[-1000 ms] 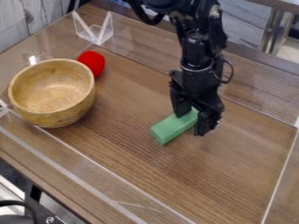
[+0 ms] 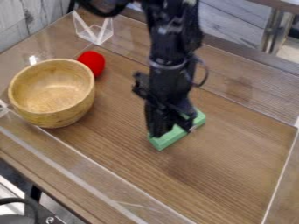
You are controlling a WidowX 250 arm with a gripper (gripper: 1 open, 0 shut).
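My black gripper reaches down from the top centre to just above a green rectangular block on the wooden table. Its dark fingers overlap the block's upper left part in this view, so I cannot tell whether they touch it. The gripper looks shut, with nothing visible held between its fingers.
A wooden bowl sits at the left, with a red object behind it and a clear plastic stand at the back left. The right and front of the table are clear.
My gripper has come to the left over the green block, now covering more of its left part in the view. The block stays in about the same place.
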